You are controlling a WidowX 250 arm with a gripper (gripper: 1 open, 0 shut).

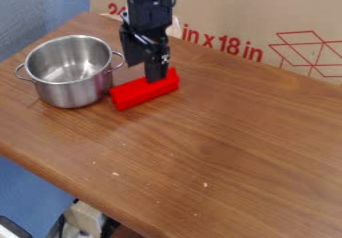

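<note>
A red rectangular block [142, 94] lies on the wooden table, just right of a steel pot [70, 76] with two wire handles. My black gripper [144, 70] hangs over the red object, close above its upper middle part, beside the pot's right rim. The fingers point down; whether they stand open or shut is hard to make out.
The wooden table [241, 152] is clear to the right and in front. A cardboard panel [267, 22] stands behind it, and a blue surface [27, 182] lies beyond the table's left edge.
</note>
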